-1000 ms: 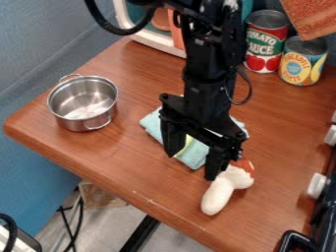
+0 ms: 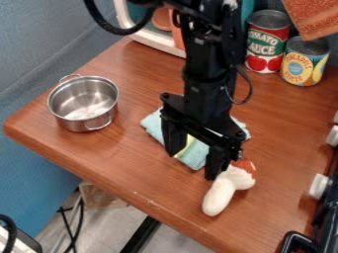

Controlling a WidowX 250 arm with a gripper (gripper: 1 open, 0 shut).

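My black gripper (image 2: 196, 148) hangs low over the middle of the wooden table, above a folded light teal cloth (image 2: 156, 126) with a yellowish part. Just in front of it, on the right, lies a white plush toy (image 2: 222, 193) with an orange-red patch at its top, next to the gripper's right finger. The arm hides part of the cloth, and whether the fingers hold anything is hard to tell.
A steel pot (image 2: 82, 111) stands on the left. A red can (image 2: 267, 44) and a yellow-labelled can (image 2: 303, 64) stand at the back right, near an orange towel (image 2: 314, 15). Black equipment (image 2: 317, 217) lines the right edge.
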